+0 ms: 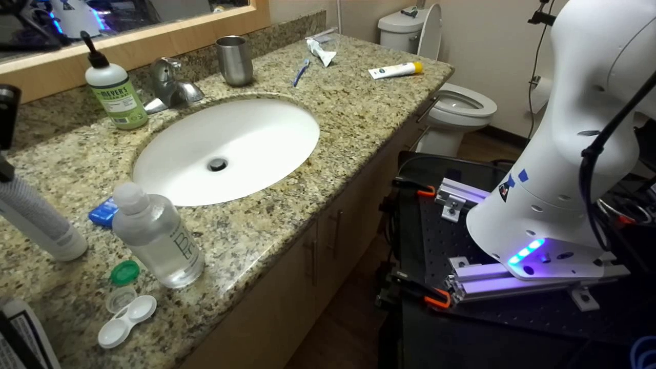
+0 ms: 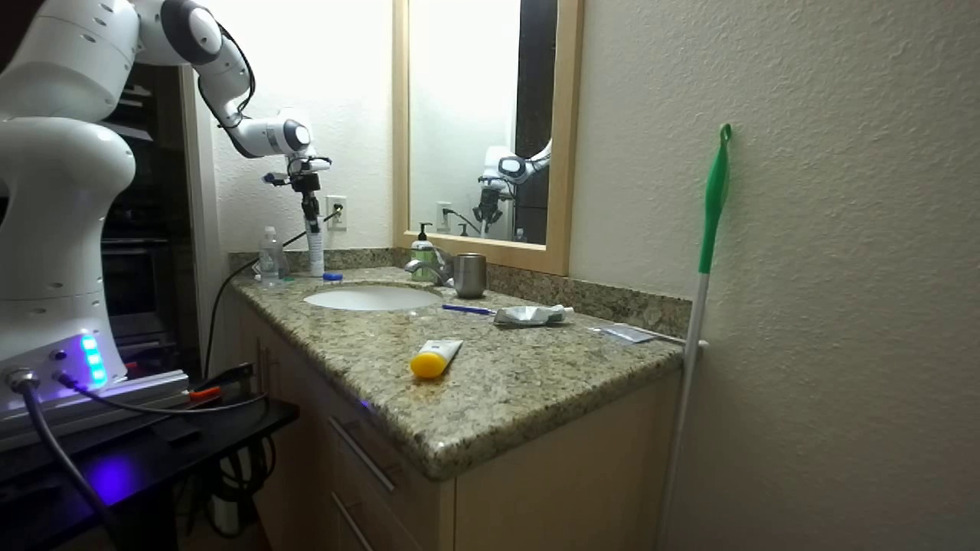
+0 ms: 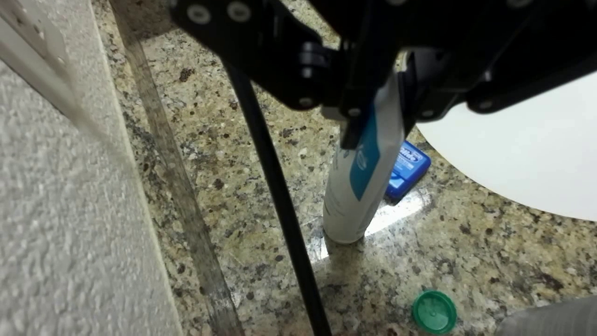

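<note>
A white tube [image 3: 358, 190] with a blue-green patch stands on its cap end, nearly upright, near the wall end of the counter. My gripper is shut on its upper part, a finger on each side. In exterior view 2 the gripper [image 2: 313, 225] points down over the same tube [image 2: 316, 252]. At the left edge of exterior view 1 the tube's lower part [image 1: 46, 224] shows, with only part of the gripper in sight. Whether its base bears on the counter is hard to tell.
A blue floss box [image 3: 409, 168] lies close beside the tube. Nearby are a green lid [image 3: 434, 311], a clear bottle [image 1: 161, 240] and a contact lens case [image 1: 126, 321]. The sink [image 1: 270, 138] opens beyond. A black cord [image 3: 274, 173] runs between tube and wall.
</note>
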